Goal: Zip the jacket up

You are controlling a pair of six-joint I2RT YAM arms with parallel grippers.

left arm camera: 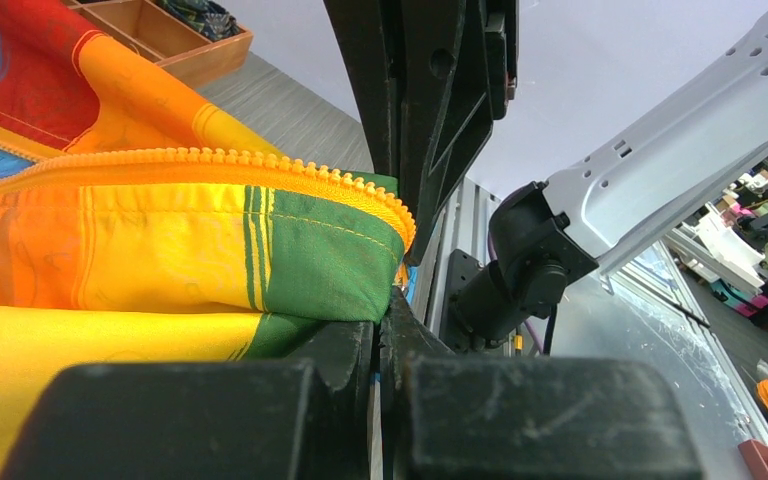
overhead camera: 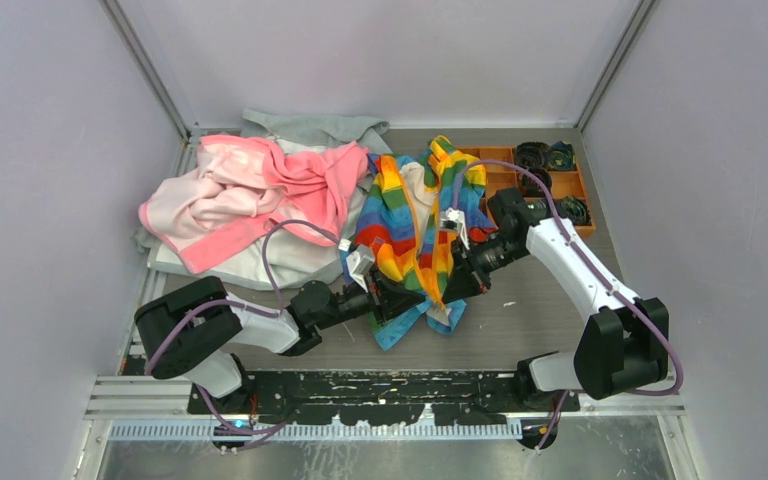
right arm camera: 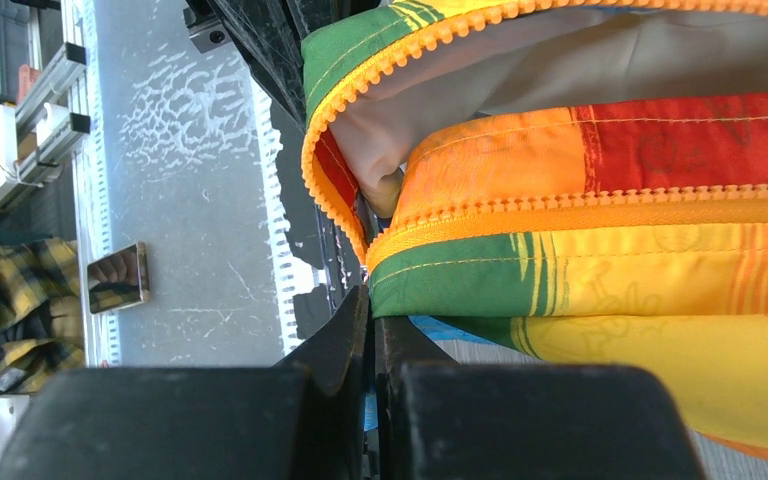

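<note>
The rainbow-striped jacket (overhead camera: 374, 236) lies open on the table, its two orange zipper edges running toward the grippers. In the left wrist view, my left gripper is shut on the green lower corner of one zipper edge (left arm camera: 250, 165). My right gripper is shut on the jacket's opposite lower green corner, beside its toothed edge (right arm camera: 560, 200) in the right wrist view. From above, the fingertips of both grippers are close together near the hem. The zipper's slider and pin cannot be made out at the fingertips.
Pink and white fleece clothing (overhead camera: 260, 190) is heaped at the left. An orange compartment box (overhead camera: 500, 158) with dark rolled items stands behind the right arm. Bare table (overhead camera: 530, 310) shows at front right.
</note>
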